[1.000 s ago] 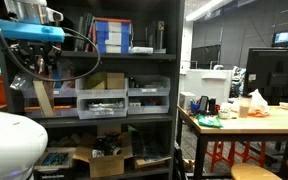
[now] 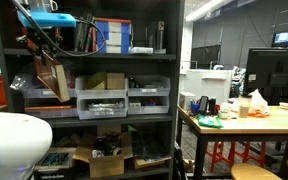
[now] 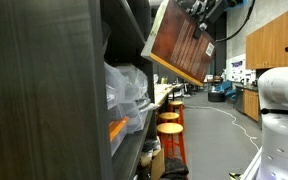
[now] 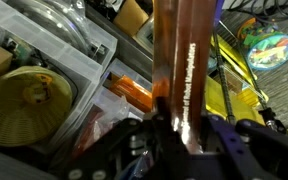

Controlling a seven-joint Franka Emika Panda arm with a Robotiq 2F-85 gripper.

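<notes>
A brown hardcover book hangs tilted from my gripper in exterior view 2. Its reddish-brown spine with pale lettering fills the middle of the wrist view, between the dark fingers at the bottom. My gripper is shut on the book. In exterior view 1 the book hangs in front of the left side of the shelf unit, apart from its boards; the gripper is above it, its fingertips too small to make out.
Upright books and blue-and-white boxes stand on the upper shelf. Clear bins fill the middle; a cardboard box sits low. To the right is a wooden table with stools.
The book has turned from nearly edge-on to showing more of its cover, and leans more. The gripper has risen and shifted slightly, still holding it.
</notes>
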